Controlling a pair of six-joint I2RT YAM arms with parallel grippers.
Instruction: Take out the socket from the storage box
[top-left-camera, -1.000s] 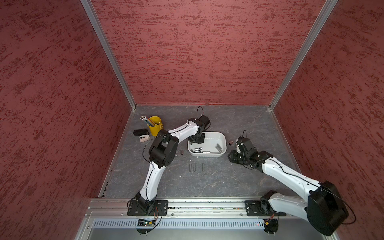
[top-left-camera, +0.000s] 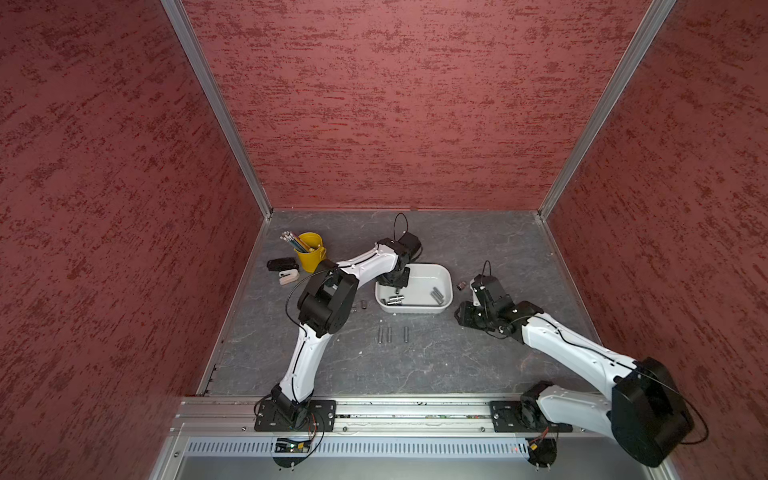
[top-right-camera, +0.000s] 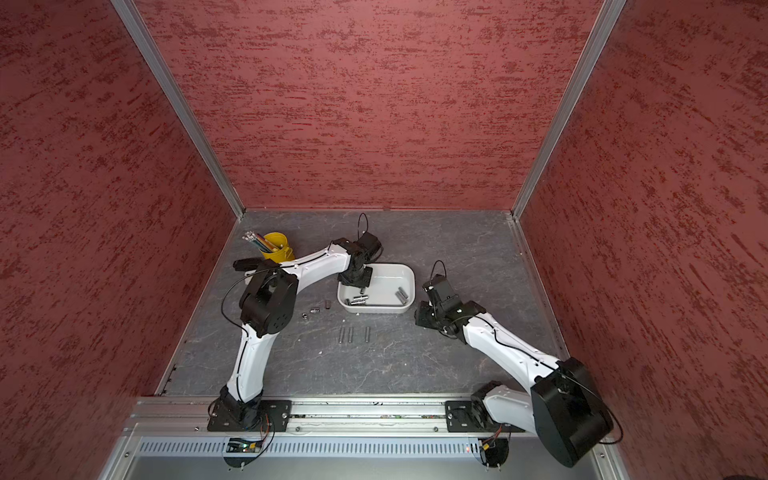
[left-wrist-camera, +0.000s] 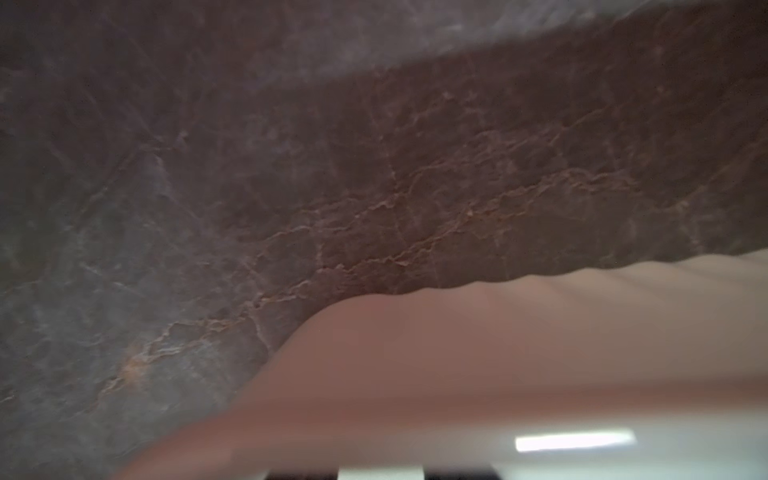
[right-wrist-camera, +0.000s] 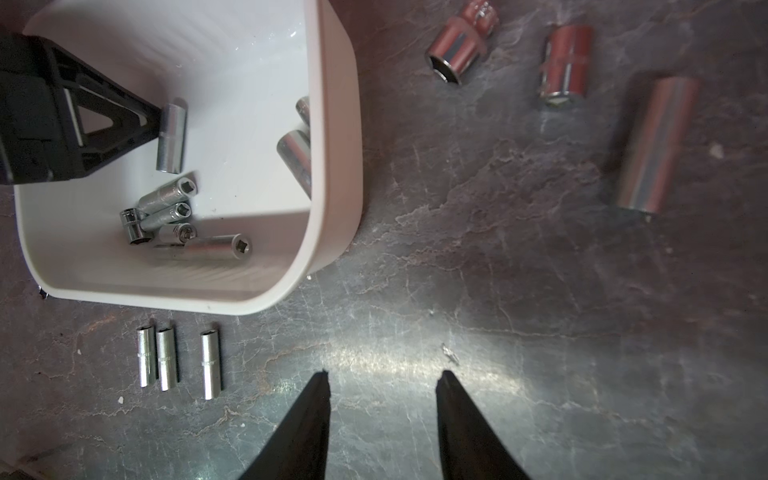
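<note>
The white storage box (top-left-camera: 441, 270) holds several silver sockets. One socket (right-wrist-camera: 170, 137) lies apart from the others, against the fingertips of my left gripper (top-left-camera: 397, 285), which reaches down into the box. In the left wrist view the box's wall (left-wrist-camera: 480, 352) and rim block the lower right part, and grey marbled table fills most of the rest; two dark bits at the bottom edge show a pale gap between them. Whether the fingers are around the socket or open beside it cannot be told. My right gripper stands open and empty over the table, right of the box.
A cluster of sockets (right-wrist-camera: 168, 208) lies in the box's front left, two more (top-left-camera: 437, 296) at its right. Sockets also lie in front of the box (right-wrist-camera: 209, 364) and right of it (right-wrist-camera: 656, 148). A yellow cup (top-left-camera: 310, 254) stands back left. The front table is mostly clear.
The lone socket now shows farther right and slightly nearer the front. The right arm has barely moved.
</note>
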